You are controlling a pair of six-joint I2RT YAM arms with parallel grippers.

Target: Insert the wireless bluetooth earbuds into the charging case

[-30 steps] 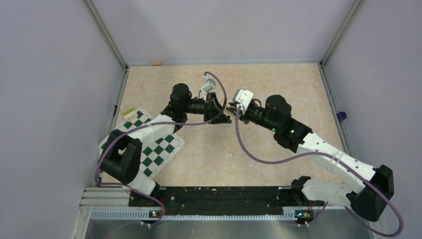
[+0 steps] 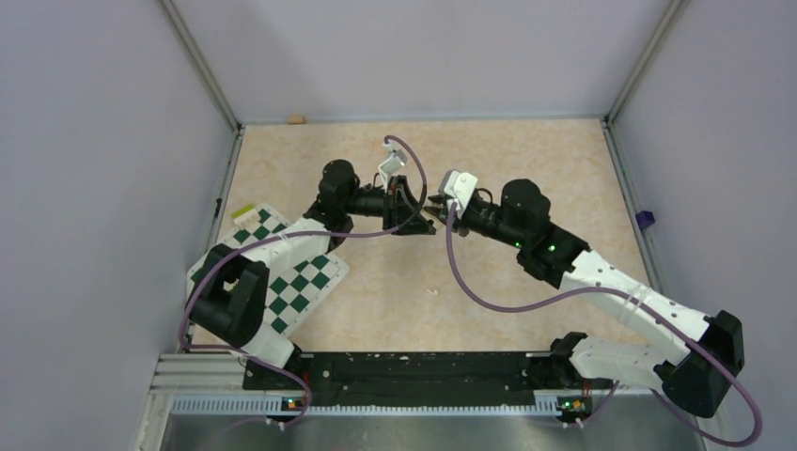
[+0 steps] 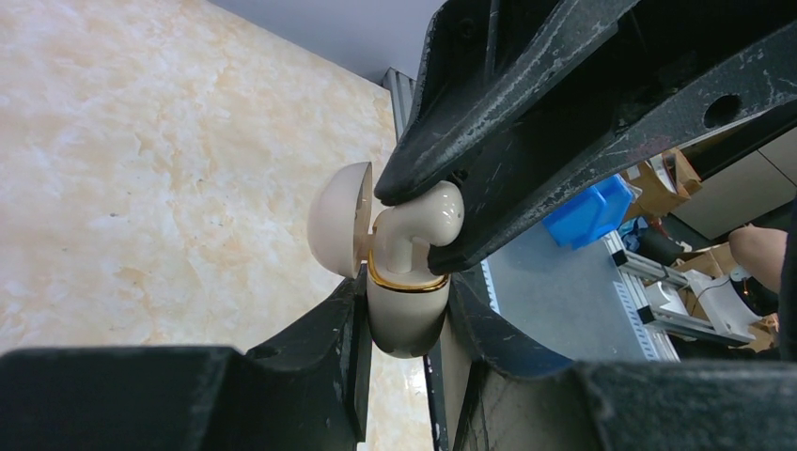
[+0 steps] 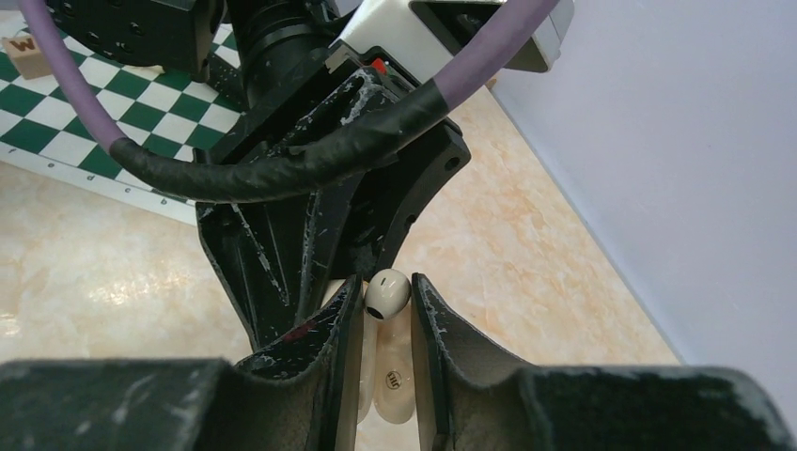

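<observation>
My left gripper is shut on the cream charging case (image 3: 407,318) with its gold rim; the case's lid (image 3: 334,218) stands open to the side. A cream earbud (image 3: 425,209) sits at the mouth of the case, with the dark fingertips of my right gripper at its top and side. In the right wrist view the earbud (image 4: 387,291) shows between the right fingertips, which are part open, with the case behind them. The grippers meet above the middle of the table in the top view.
A green checkered board (image 2: 310,282) lies at the left. A small pale piece (image 2: 432,291) lies on the table in front of the grippers. The rest of the tabletop (image 2: 507,319) is mostly clear.
Both arms are almost still; the wrists and held pieces have shifted very slightly in the top view.
</observation>
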